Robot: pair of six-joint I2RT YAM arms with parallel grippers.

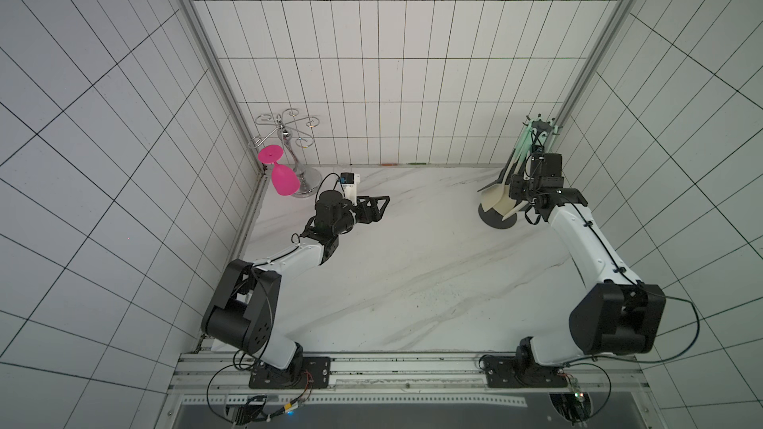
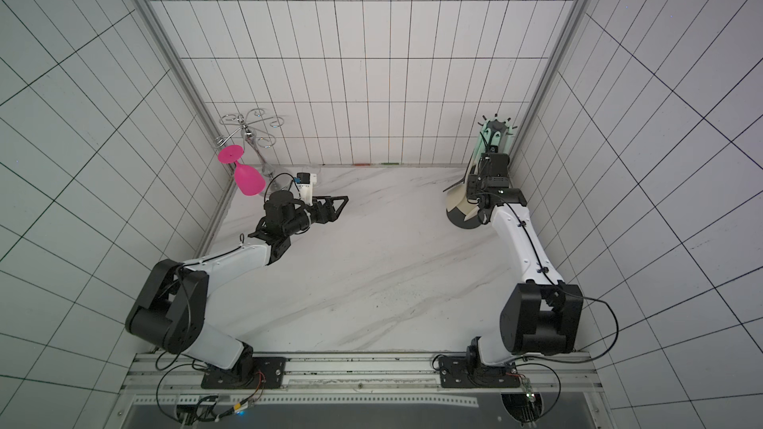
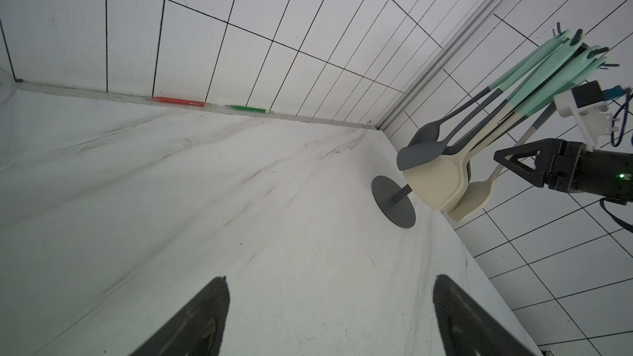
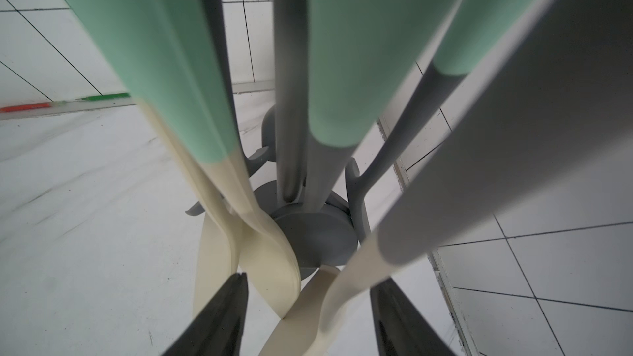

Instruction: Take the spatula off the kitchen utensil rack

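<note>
Utensils with mint and grey handles hang on a rack, its dark round base (image 3: 393,201) standing on the counter at the back right. The nearest one, with a cream spatula-like head (image 3: 476,199) on a grey shaft, hangs just in front of my right gripper. In the right wrist view its cream neck (image 4: 346,288) crosses between the parted fingers, not gripped; whether they touch it I cannot tell. The right arm hides part of the rack in the top views. My left gripper is open and empty over the counter's left side.
A silver stand (image 1: 287,143) with a pink goblet (image 1: 284,178) hanging from it is at the back left. Red (image 3: 178,101) and green (image 3: 247,108) pens lie along the back wall. The middle counter is bare; the right wall is close to the rack.
</note>
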